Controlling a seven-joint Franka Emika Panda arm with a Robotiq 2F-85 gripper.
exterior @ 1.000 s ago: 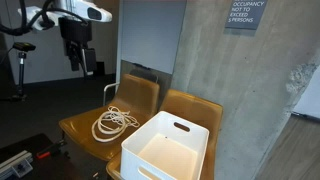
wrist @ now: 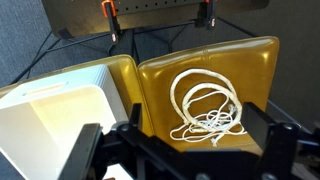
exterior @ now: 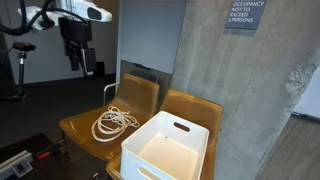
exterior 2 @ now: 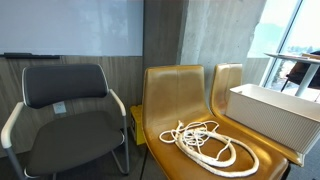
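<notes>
A loosely coiled white rope (exterior: 115,122) lies on the seat of a tan chair (exterior: 137,95). In the wrist view the rope (wrist: 209,110) is a large loop with a tangle at one end, resting flat on the tan seat. An empty white bin (exterior: 165,150) stands on the neighbouring tan chair, left of the rope in the wrist view. My gripper is open above the seats, its dark fingers (wrist: 262,125) wide apart with nothing between them. It hangs well clear of both the rope and the bin. Exterior view 2 does not show the gripper.
A dark grey chair (exterior 2: 72,105) with pale armrests stands off to one side. A concrete wall (exterior: 235,90) rises behind the seats. The bin's raised walls and the chair backs stand above the seats. Open air lies over the rope.
</notes>
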